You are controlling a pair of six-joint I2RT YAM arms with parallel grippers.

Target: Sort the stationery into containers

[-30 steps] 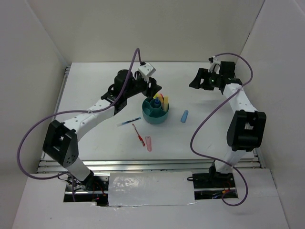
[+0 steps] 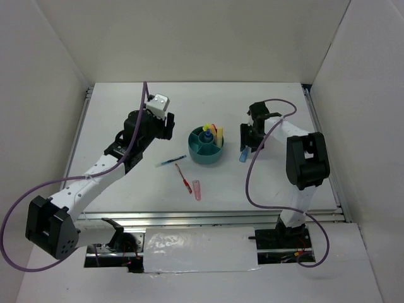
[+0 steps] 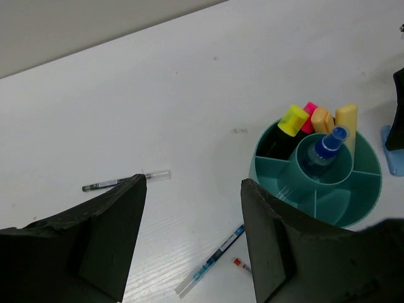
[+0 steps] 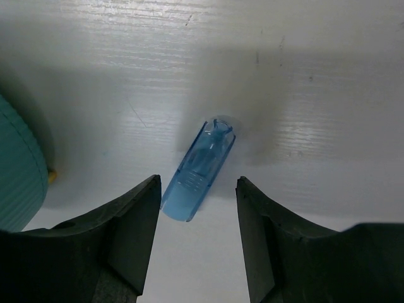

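Note:
A teal round container (image 3: pixel 278 167) with several compartments stands mid-table, holding a yellow-capped marker (image 3: pixel 291 121), a pink-capped one, two pale yellowish pieces and a blue-capped item (image 3: pixel 331 142) in its central cup. My left gripper is open left of it, nothing between its fingers. Below and ahead of it lie a dark pen with a clear cap (image 3: pixel 104 185) and a blue pen (image 3: pixel 211 260). Over to the right, my right gripper is open above a translucent blue piece (image 4: pixel 202 161), which appears between the fingertips without being gripped.
A red pen (image 2: pixel 184 178) and a pink translucent piece (image 2: pixel 197 190) lie in front of the container (image 2: pixel 205 160). The back of the table is clear, as is its front right.
My left arm has drawn back to the left, away from above the container. My right gripper has come left and forward to the blue piece. Table items look unmoved.

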